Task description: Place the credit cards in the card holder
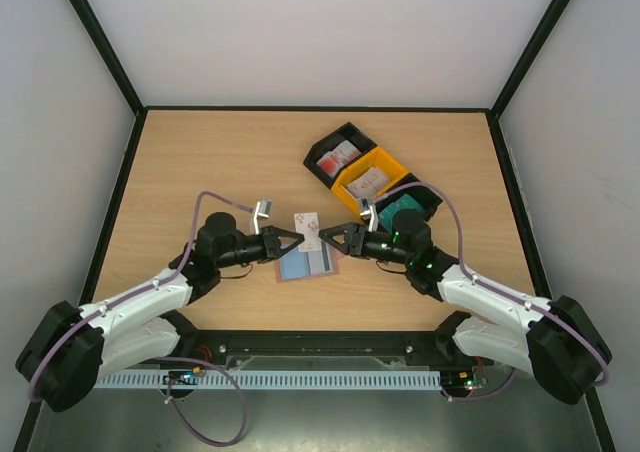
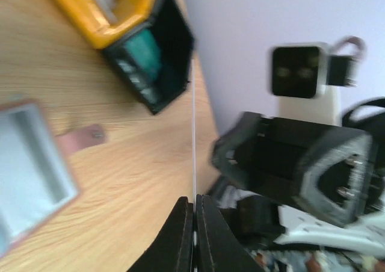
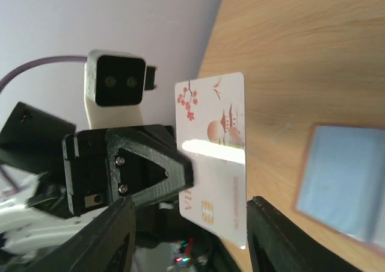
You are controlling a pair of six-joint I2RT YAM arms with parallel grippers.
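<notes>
A white card (image 1: 308, 230) with a red blossom print is upright between the two arms, above the blue-grey card holder (image 1: 297, 263). My left gripper (image 1: 302, 239) is shut on the card, which appears as a thin line edge-on (image 2: 194, 133) in the left wrist view. Its printed face (image 3: 210, 139) shows fully in the right wrist view, where the left gripper's fingertip (image 3: 180, 173) meets its left edge. My right gripper (image 1: 322, 236) stands open, its fingers (image 3: 111, 242) apart on either side of the card's lower part. The holder (image 3: 340, 176) lies flat on the table.
Behind the right arm sit three joined boxes: a black one (image 1: 322, 148) with red-and-white cards, a yellow one (image 1: 382, 156) with pale cards, and a black one (image 1: 431, 197) with a teal item. Table space at the left is clear.
</notes>
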